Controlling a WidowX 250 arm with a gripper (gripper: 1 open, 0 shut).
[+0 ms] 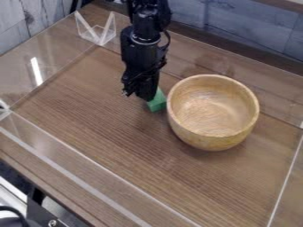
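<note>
My black gripper (144, 92) reaches down from the top of the view, its fingertips low over a small green object (155, 103) just left of a large light wooden bowl (213, 122). The fingers look close together, and I cannot tell whether they touch the green object, which is partly hidden behind them and beside the bowl's rim.
The wooden table (95, 146) is clear on the left and in the front. Clear plastic pieces stand at its top-left and left edges. A dark cable or object lies at the bottom-left corner, off the tabletop.
</note>
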